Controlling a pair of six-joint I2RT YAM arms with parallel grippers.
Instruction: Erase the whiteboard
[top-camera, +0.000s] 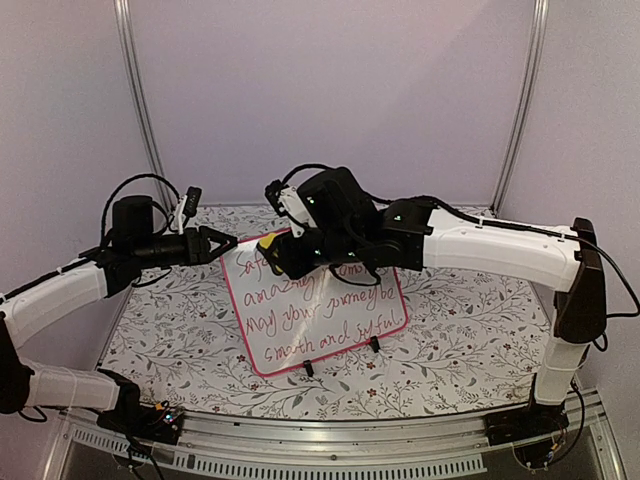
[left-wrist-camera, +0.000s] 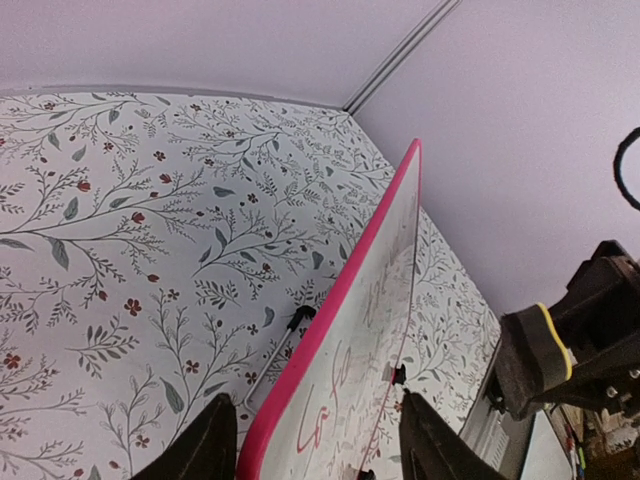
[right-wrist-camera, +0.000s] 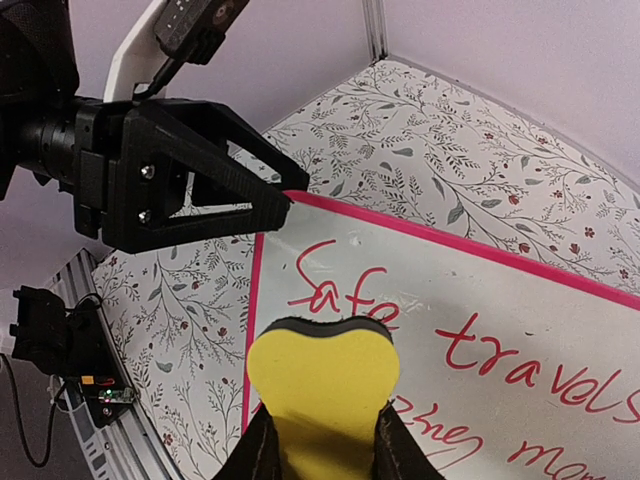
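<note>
The whiteboard (top-camera: 320, 320), red-rimmed and covered in red handwriting, is propped at a slant on the table. In the right wrist view "Safe travels" (right-wrist-camera: 340, 290) is still legible on its top line. My right gripper (top-camera: 280, 254) is shut on a yellow eraser (right-wrist-camera: 325, 390) with a dark felt side, over the board's upper left part. From the side, in the left wrist view, the eraser (left-wrist-camera: 535, 350) is clear of the board face. At the board's upper left corner my left gripper (top-camera: 230, 245) stands open, its fingers (left-wrist-camera: 205, 445) on either side of the pink rim.
Two black feet (top-camera: 374, 344) show at the board's lower edge. A thin rod support (left-wrist-camera: 275, 360) stands behind it. Flower-patterned table surface (top-camera: 470, 340) lies free to the right, and walls close in the sides and back.
</note>
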